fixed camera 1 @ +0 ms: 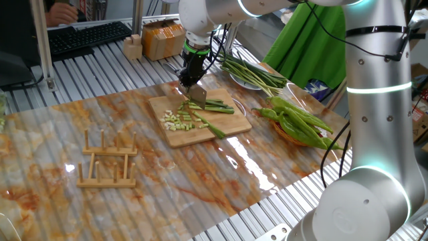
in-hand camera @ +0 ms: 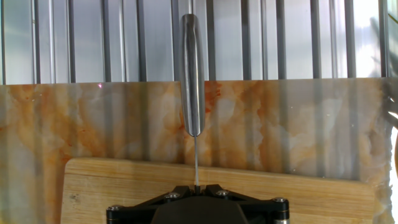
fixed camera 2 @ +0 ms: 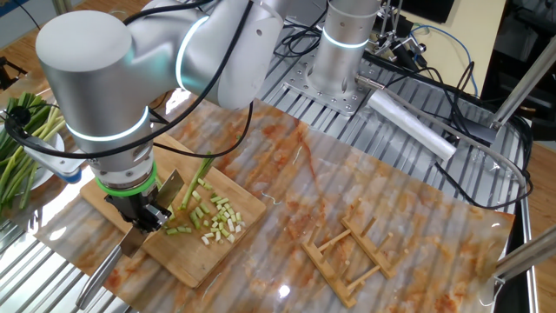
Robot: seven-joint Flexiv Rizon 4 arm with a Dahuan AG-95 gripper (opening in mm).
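My gripper is shut on a cleaver, gripping its blade near the handle. In the wrist view the knife's steel handle point(in-hand camera: 193, 74) points away from the fingers, past the marble sheet's edge. The blade point(fixed camera 1: 198, 96) stands over the back part of the wooden cutting board point(fixed camera 1: 175, 138). Green stalks point(fixed camera 1: 215, 106) lie on the board beside the blade, with several short cut pieces point(fixed camera 2: 224, 222) next to them. Whether the blade's edge touches the board or the stalks, I cannot tell.
A wooden peg rack point(fixed camera 1: 107, 183) stands on the marble-look sheet point(fixed camera 1: 50, 144). Green peppers point(fixed camera 1: 297, 126) fill a basket right of the board. Long stalks point(fixed camera 1: 251, 72) lie on a plate behind. A cardboard box point(fixed camera 1: 164, 40) sits at the back. The sheet's front middle is clear.
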